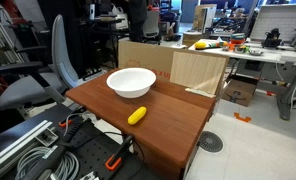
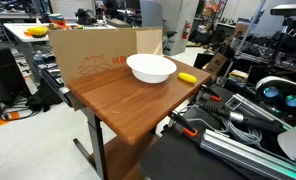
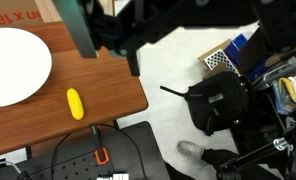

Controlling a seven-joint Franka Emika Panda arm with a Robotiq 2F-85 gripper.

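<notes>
A white bowl (image 1: 131,82) rests on the brown wooden table (image 1: 173,130). Apart from it, closer to the table's edge, lies a small elongated yellow object (image 1: 137,115). The wrist view looks down on both, with the bowl (image 3: 16,67) cut off at the left and the yellow object (image 3: 75,104) lying clear of it. At the top of that view my gripper appears dark and out of focus, its fingers spread and nothing visible between them. It is well above the table, touching neither thing. I cannot make out the gripper in the exterior views.
Cardboard (image 2: 98,50) and a pale wooden panel (image 1: 198,70) stand upright along one table side. Cables and a dark rail lie beside another edge. A black backpack (image 3: 223,103) sits on the floor past the table. Much of the tabletop is bare.
</notes>
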